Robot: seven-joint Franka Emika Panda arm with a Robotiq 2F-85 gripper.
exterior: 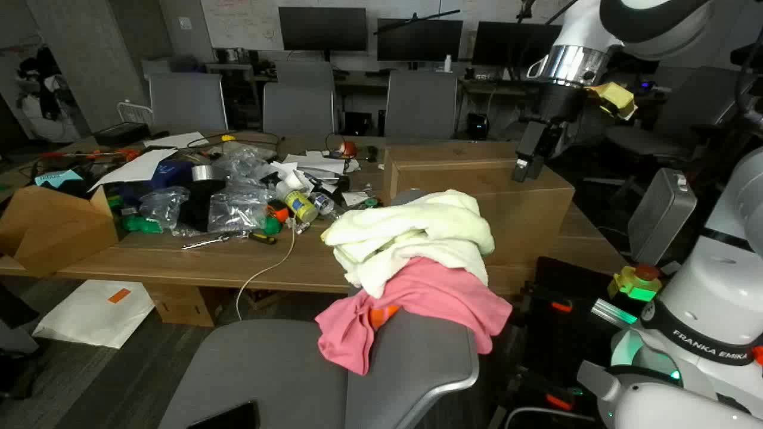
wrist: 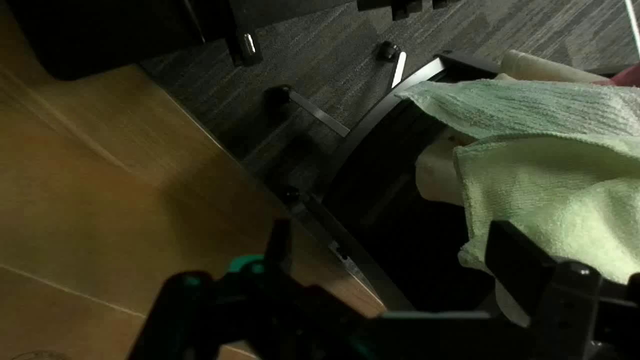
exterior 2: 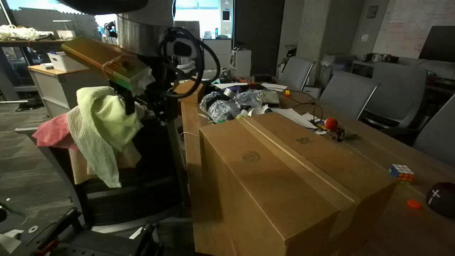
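Observation:
In the wrist view my gripper is open, its two dark fingers wide apart with nothing held between them. Exterior view 1 has the gripper (exterior: 527, 170) in front of and over the big cardboard box, to the right of the cloth pile. A pale yellow-green towel (exterior: 415, 229) lies crumpled over the backrest of a grey chair (exterior: 422, 357). Beneath it hangs a pink cloth (exterior: 436, 293), with a bit of orange showing. The towel (wrist: 540, 186) also appears at the wrist view's right, below and beyond the right finger.
A large closed cardboard box (exterior 2: 273, 170) stands on the wooden table close to the chair. Plastic bags, papers and tools clutter the table's far end (exterior: 236, 186). A Rubik's cube (exterior 2: 401, 172) and an orange disc (exterior 2: 413, 204) lie beyond the box.

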